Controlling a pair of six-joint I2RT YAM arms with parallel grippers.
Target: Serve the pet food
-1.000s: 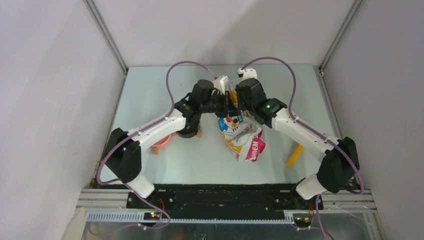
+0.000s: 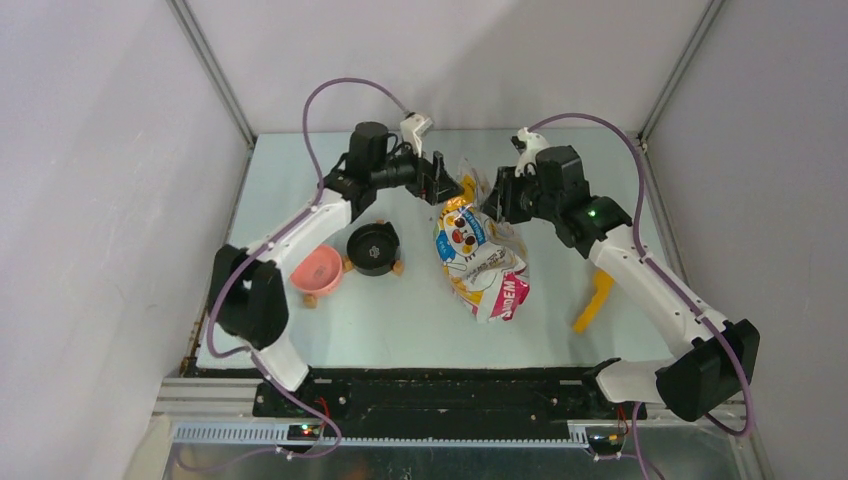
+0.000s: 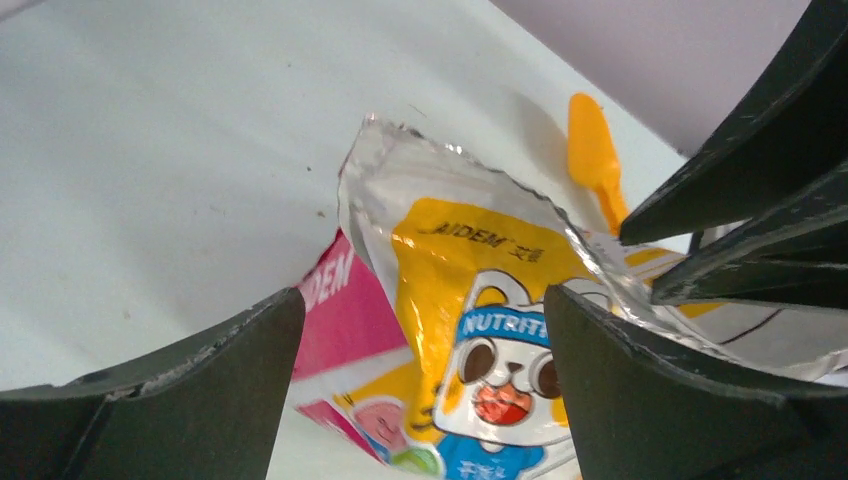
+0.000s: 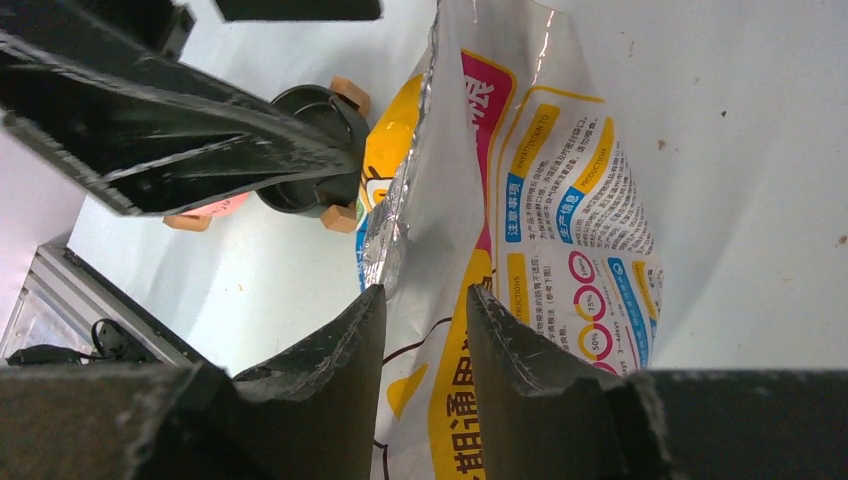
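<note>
The pet food bag (image 2: 485,262), yellow, white and red, stands mid-table with its top edge (image 4: 420,120) between the two arms. My left gripper is open at its left side, with nothing clamped; the printed cat face (image 3: 500,385) shows past its fingers. My right gripper is on the other side. A gap shows between its fingertips, with the bag behind and no pinch visible. The black bowl (image 2: 374,249) and pink bowl (image 2: 318,270) sit on wooden feet, left of the bag. An orange scoop (image 3: 592,150) lies right of the bag.
The front middle of the table (image 2: 390,335) is bare, as is the area around the scoop. Both arms reach in from the front corners, and their grippers are close together over the bag's top. Walls close in the left, right and back.
Both grippers have drawn apart: the left went left and back, the right went right. The left one's fingers opened. The black bowl is now uncovered. The bag stays in place.
</note>
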